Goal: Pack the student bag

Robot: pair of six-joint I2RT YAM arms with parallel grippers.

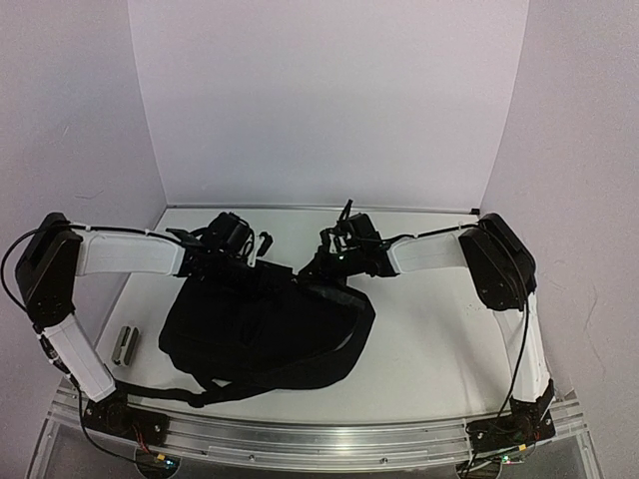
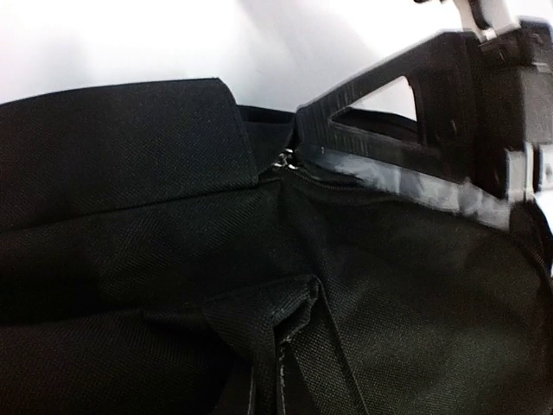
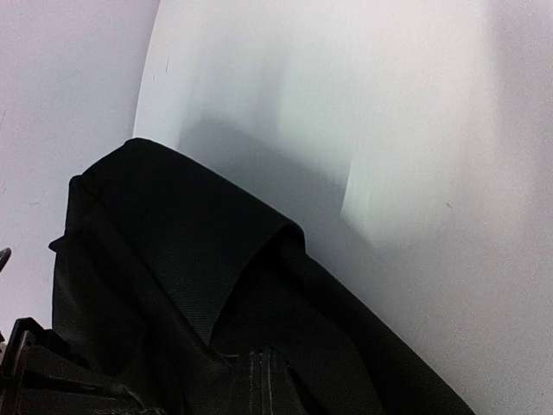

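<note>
A black bag lies across the left and middle of the table. At its upper right, my right gripper has its fingers together. The left wrist view shows it from the side, its fingertip beside a small metal zipper part at the bag's edge. Whether anything is pinched there cannot be told. Over the bag's upper left is my left gripper, dark against dark cloth, so its fingers are hard to make out. A fold of the bag, pinched in my left gripper, shows in the lower part of the left wrist view.
A small grey case-like object stands on the table's left, beside the bag. A black strap trails from the bag towards the left arm's base. The table's right half is bare.
</note>
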